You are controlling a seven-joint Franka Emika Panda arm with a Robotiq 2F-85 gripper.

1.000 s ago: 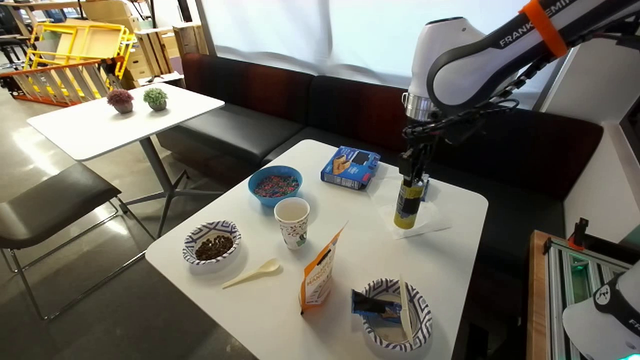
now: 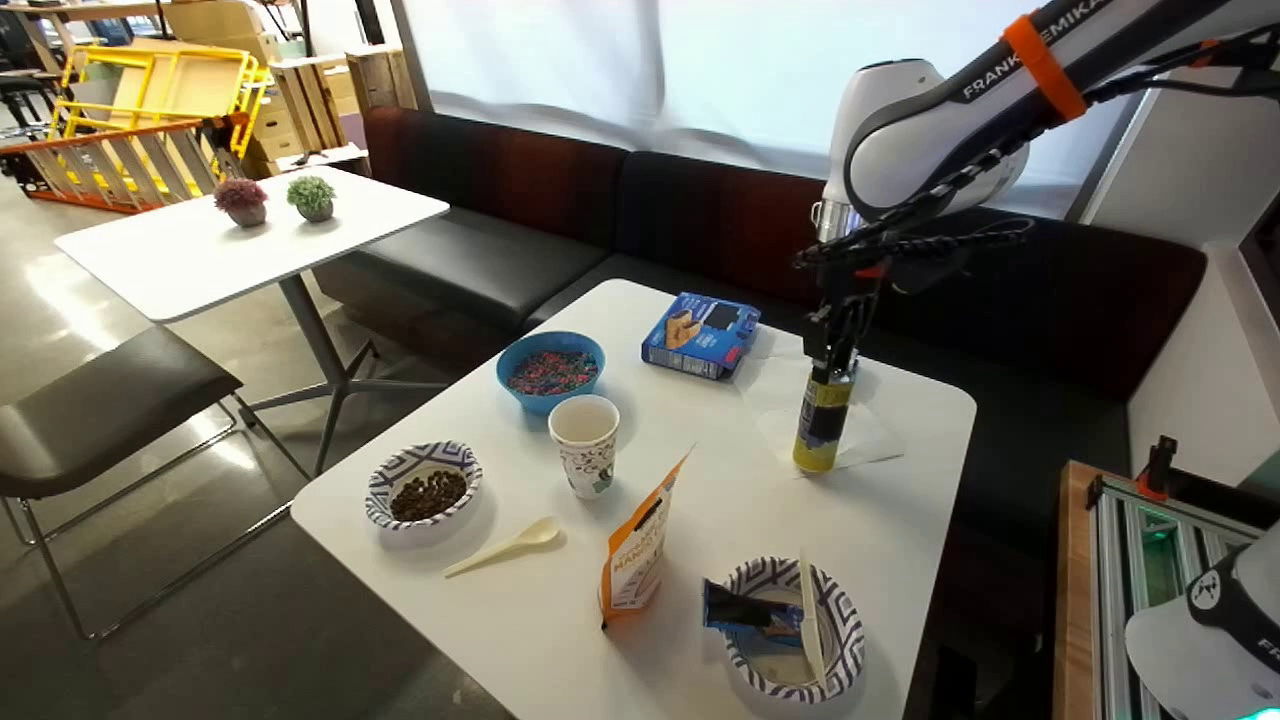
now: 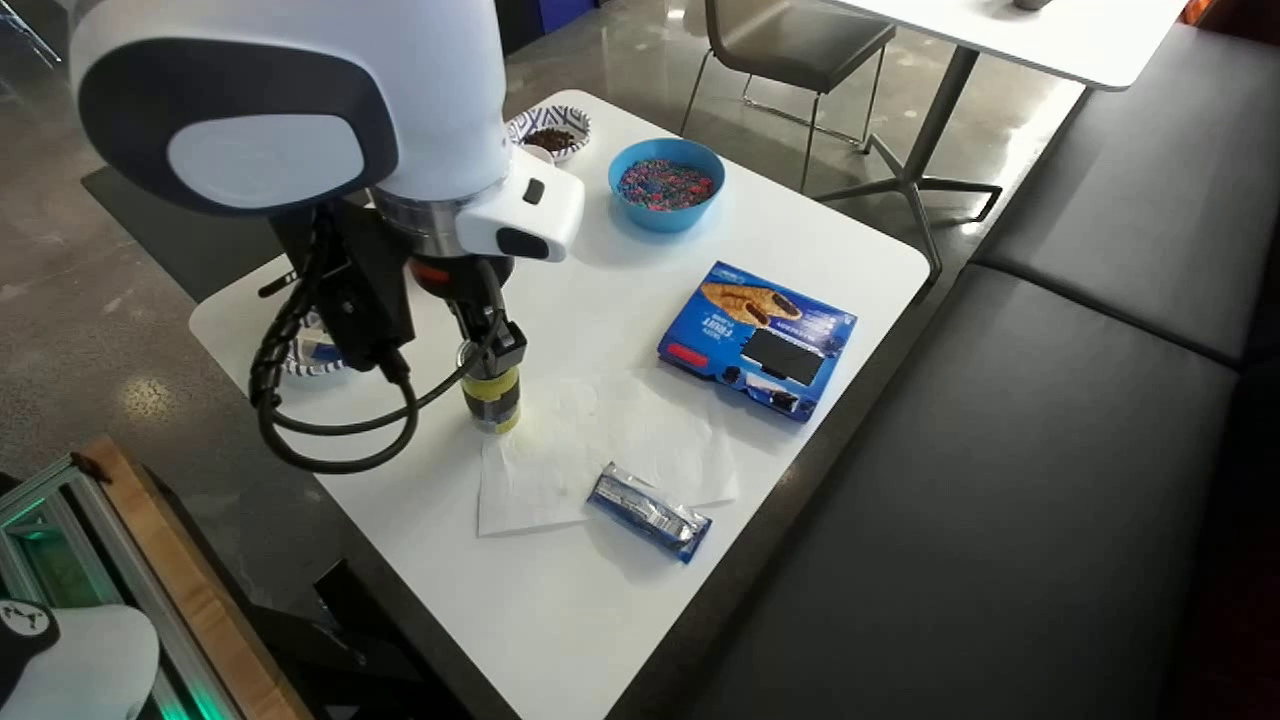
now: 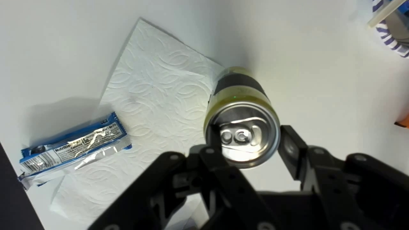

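Observation:
A yellow-green can with a dark band [image 2: 821, 428] is between the fingers of my gripper [image 2: 834, 360], which is shut on its upper part. From above, in the wrist view, the can's silver lid [image 4: 245, 132] and pull tab show between the two fingertips of the gripper. The can leans slightly. Its base is at the edge of a white paper napkin [image 3: 600, 438]; whether it touches the table cannot be told. On the napkin's other side lies a blue wrapped bar [image 3: 649, 511], partly over the paper.
A blue snack box [image 2: 702, 335], a blue bowl of beads [image 2: 551, 370], a paper cup [image 2: 584, 446], a bowl of dark pieces [image 2: 423, 485], a spoon [image 2: 504, 546], an orange bag [image 2: 637, 552] and a patterned bowl with a wrapper [image 2: 793, 630] share the table. Bare tabletop surrounds the can's front.
The gripper and can have shifted a little toward the front and right in exterior view 1, toward the napkin's edge. The arm has swung along; the other objects are unmoved.

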